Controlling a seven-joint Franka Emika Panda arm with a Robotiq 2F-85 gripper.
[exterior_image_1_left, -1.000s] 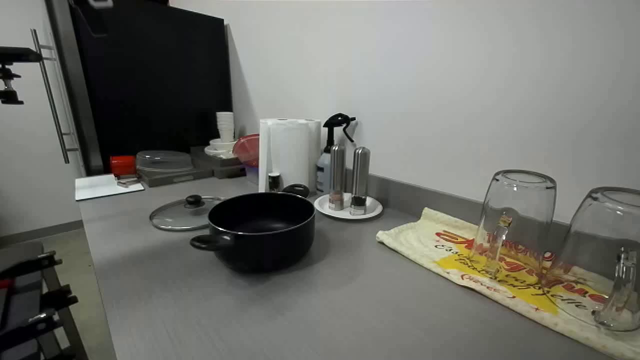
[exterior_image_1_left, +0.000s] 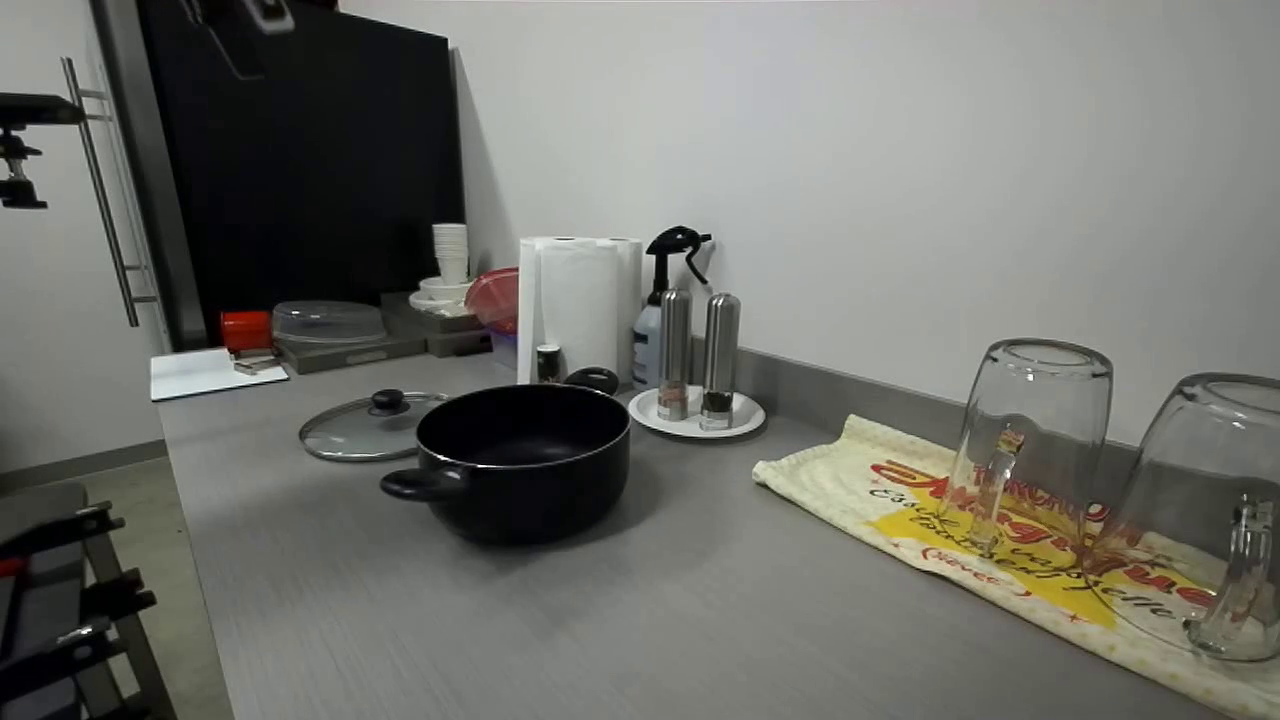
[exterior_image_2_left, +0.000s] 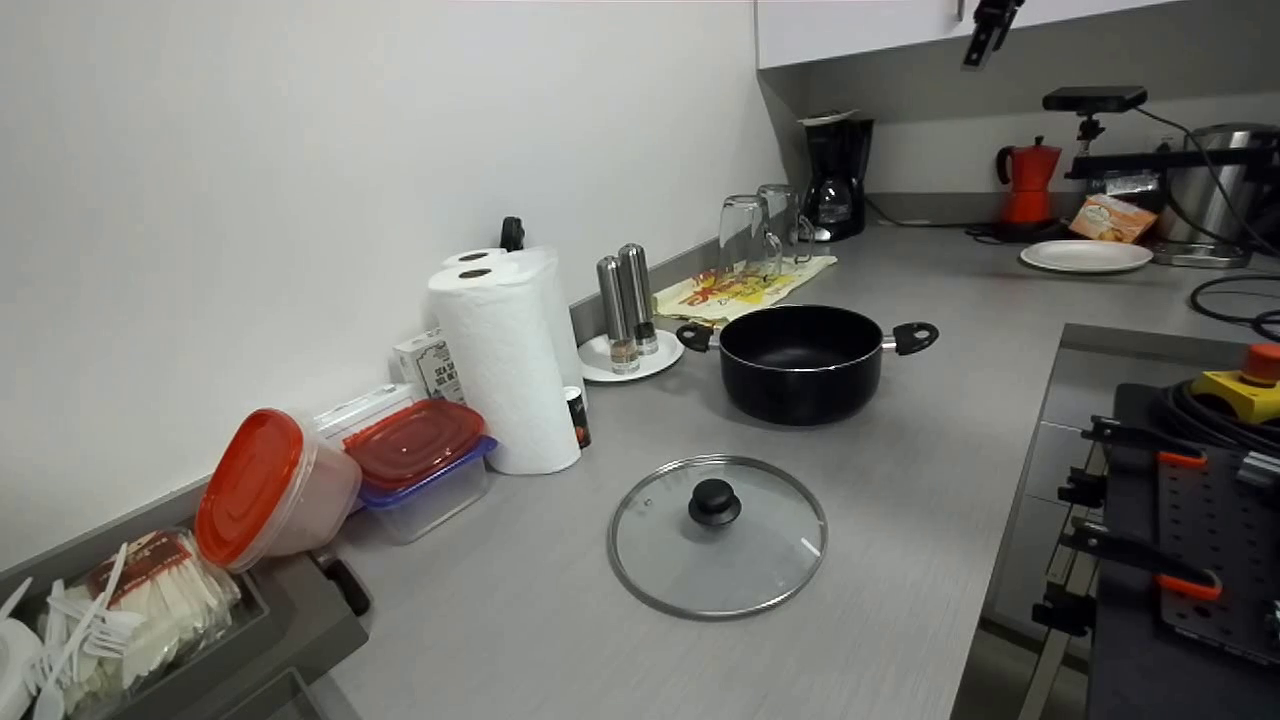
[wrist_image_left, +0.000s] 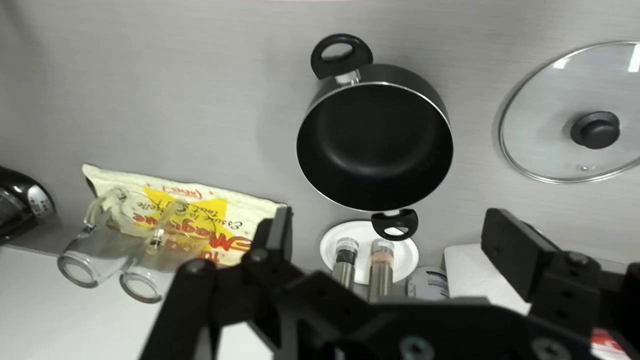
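An uncovered black pot (exterior_image_1_left: 528, 480) with two side handles stands on the grey counter; its inside looks empty. Its glass lid (exterior_image_2_left: 672, 552) with a black knob (exterior_image_2_left: 715, 502) lies flat on the counter, apart from the pot. In the wrist view my gripper is open, its dark fingers wide apart with only air between them. It hangs high above the counter, and the pot (wrist_image_left: 375, 144) appears below, beyond the fingertips. Only part of the gripper (exterior_image_2_left: 986, 42) shows at the top edge of the second exterior view.
Two mills (exterior_image_2_left: 626, 306) stand on a white plate (exterior_image_2_left: 594, 360) by the wall, beside paper towels (exterior_image_2_left: 504, 372). Upturned glass mugs (exterior_image_1_left: 1032, 444) rest on a printed cloth (exterior_image_1_left: 840, 468). Plastic containers (exterior_image_2_left: 414, 480) stand left of the lid. The counter's front strip (exterior_image_1_left: 396, 612) is clear.
The part of my gripper at the top left of the first exterior view has shifted slightly right. The pot, lid and other objects have stayed put.
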